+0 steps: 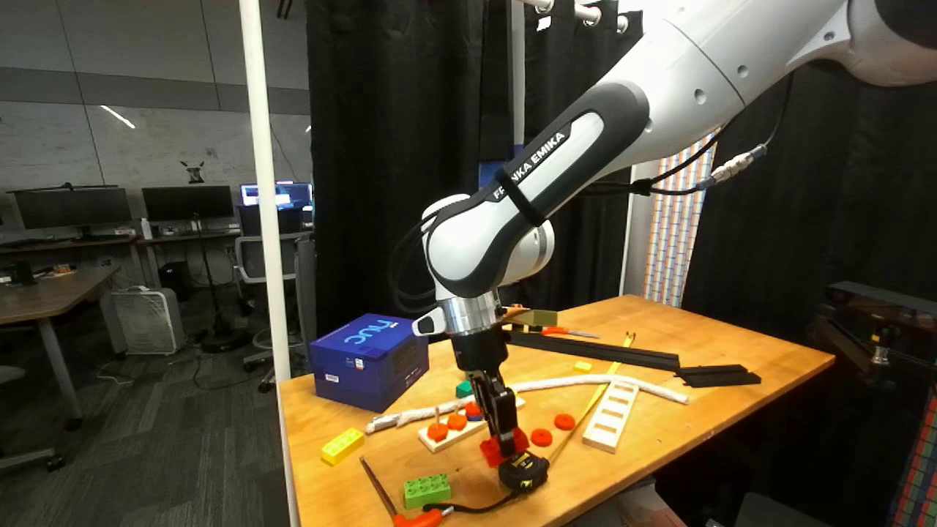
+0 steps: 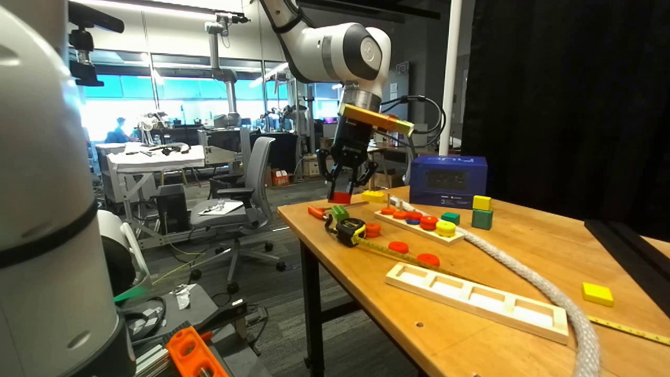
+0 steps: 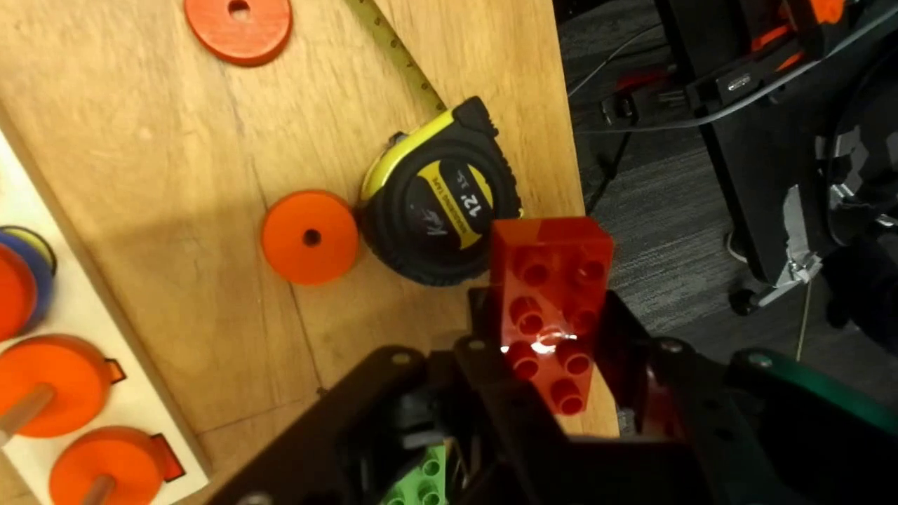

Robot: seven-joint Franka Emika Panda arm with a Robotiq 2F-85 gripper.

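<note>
Between the fingers of my gripper is a red block (image 3: 551, 290) with studs, and the fingers are shut on it. In the second exterior view the red block (image 2: 340, 198) hangs above the table's far end, higher than the green block (image 2: 339, 213). From the wrist, the block partly overlaps the black and yellow tape measure (image 3: 442, 198) and the table edge below. My gripper (image 1: 505, 439) in the first exterior view appears beside the tape measure (image 1: 523, 471), hiding part of the red block (image 1: 493, 452).
An orange disc (image 3: 309, 237) lies against the tape measure. A pegged board (image 2: 408, 227) with coloured rings, a wooden frame (image 2: 477, 301), a white rope (image 2: 537, 283) and a blue box (image 1: 369, 360) occupy the table. A yellow block (image 1: 342, 446) sits near the left edge.
</note>
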